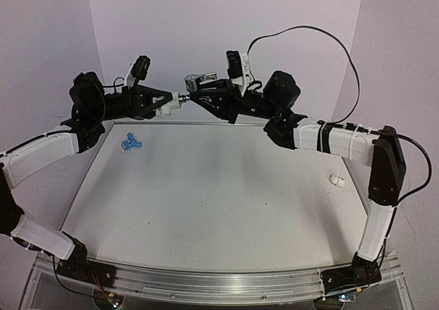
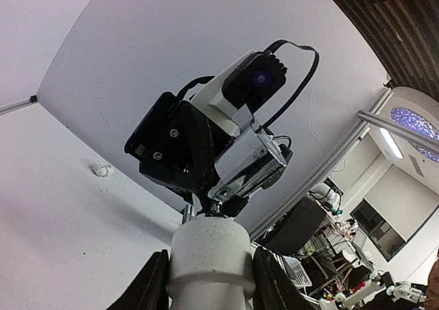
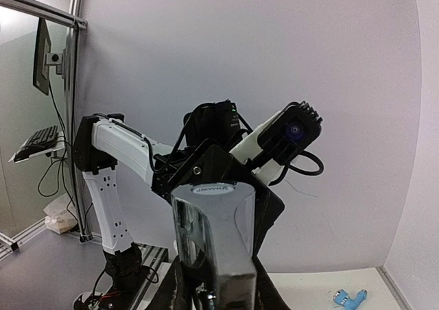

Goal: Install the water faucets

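In the top view, a white pipe fitting [image 1: 167, 105] is held in the air by my left gripper [image 1: 162, 103], which is shut on it. The left wrist view shows the fitting's white collar [image 2: 210, 252] upright between dark fingers. A chrome faucet [image 1: 200, 82] is gripped by my right gripper [image 1: 199, 97]; its chrome body [image 3: 216, 238] fills the low middle of the right wrist view. The faucet's metal stem [image 1: 184, 98] meets the fitting's mouth. How deep it sits inside is hidden.
A blue pipe piece [image 1: 131, 142] lies at the table's far left, and a small white fitting [image 1: 337, 180] near its right edge. The white tabletop [image 1: 219, 200] between them is clear. Both grippers hang close together above the back edge.
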